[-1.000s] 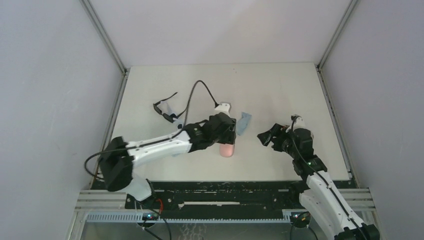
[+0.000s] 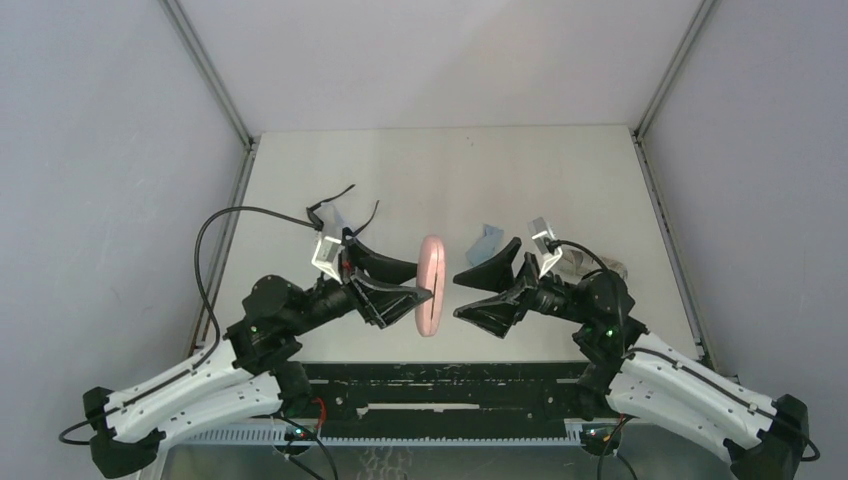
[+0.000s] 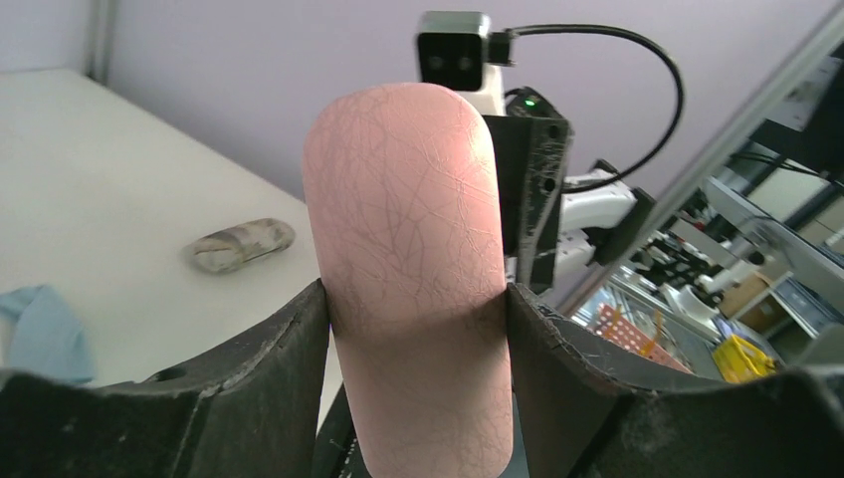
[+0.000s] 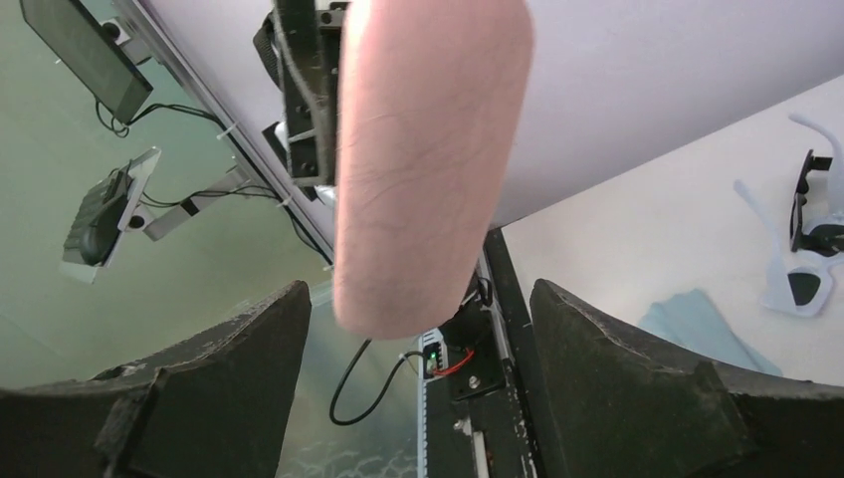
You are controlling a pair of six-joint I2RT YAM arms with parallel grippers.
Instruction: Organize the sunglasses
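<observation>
A pink glasses case (image 2: 430,286) is held up on edge above the table, closed, with a dark seam facing the top view. My left gripper is shut on it, a finger on either side. To the case's right, my right gripper (image 2: 464,294) stands open and empty, pointing at the case without touching it. Black sunglasses (image 4: 809,199) and white-framed sunglasses (image 4: 808,274) lie on the table; in the top view the left arm partly covers them. A light blue cloth (image 2: 485,244) rests near the table's middle.
A grey-beige pouch-like item (image 3: 239,245) lies on the right side of the table, partly behind the right arm in the top view. The back of the white table (image 2: 450,165) is clear. Walls enclose the left, right and far sides.
The left gripper has swung left and toward the front, turning to point right with the case raised. My right gripper has moved left toward the case and opened wider.
</observation>
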